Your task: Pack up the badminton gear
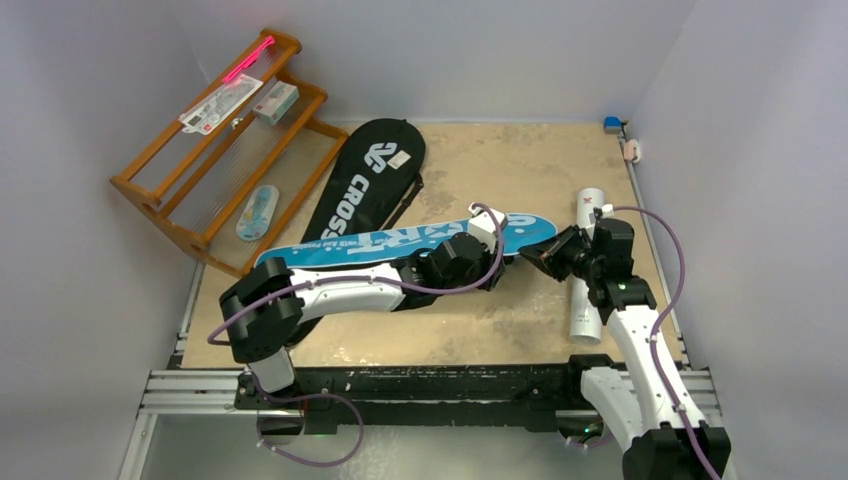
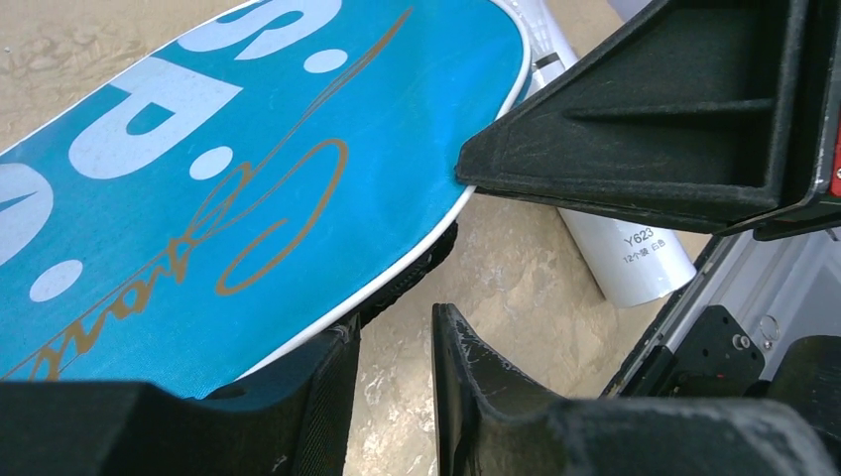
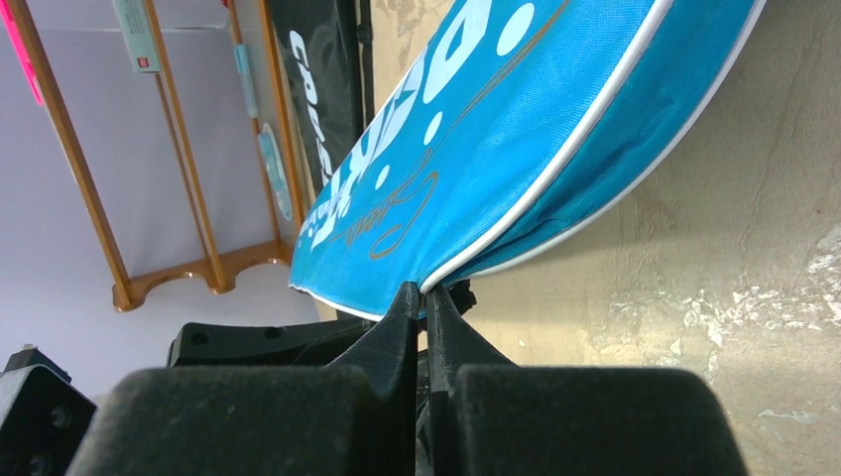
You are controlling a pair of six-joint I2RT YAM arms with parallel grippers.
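A long blue badminton bag (image 1: 400, 240) with white lettering and white piping stretches across the middle of the table. My right gripper is shut on the bag's edge at its rounded right end, the white piping running into the fingertips. Just left of it, my left gripper stands open, nothing between its fingers. Its left fingertip (image 2: 342, 332) is close to the blue bag's rim (image 2: 332, 315); whether they touch, I cannot tell. A dark strip (image 2: 412, 281) shows under that rim. A black CROSS bag (image 1: 365, 180) lies behind, partly covered by the blue one.
A white shuttlecock tube (image 1: 585, 310) lies at the right, partly under my right arm. The wooden rack (image 1: 325, 130) at the back left carries a pink item (image 1: 250, 58), a small box (image 1: 276, 102) and packets. Bare table shows at back centre and in front.
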